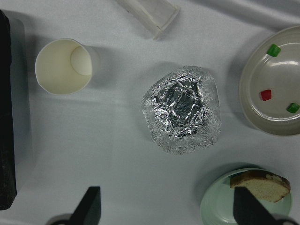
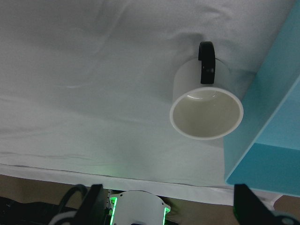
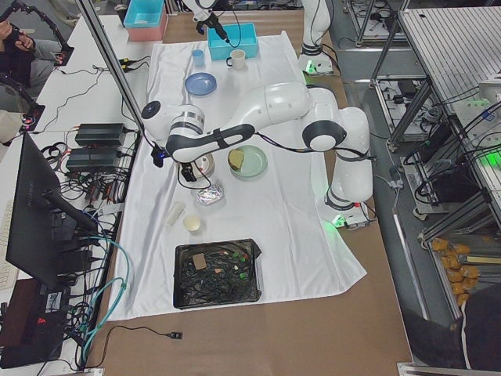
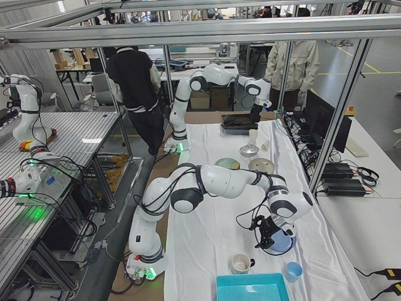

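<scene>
My left gripper [image 3: 186,171] hangs open and empty above the foil dish [image 1: 180,110] and cream bowl [image 1: 262,79] with small red and green pieces. A white paper cup [image 1: 65,65], a translucent plastic piece [image 1: 150,14] and a green plate [image 1: 215,206] with a bread slice [image 1: 260,187] lie around them. My right gripper [image 4: 266,232] is open and empty over the far end, above a white mug [image 2: 206,119] with a black handle, beside a light-blue bin [image 2: 267,168].
A black tray [image 3: 215,290] with small pieces sits at one end. A blue plate [image 3: 200,84] and blue cup [image 3: 198,57] stand near the bin. The cloth's side near the arm bases is mostly clear.
</scene>
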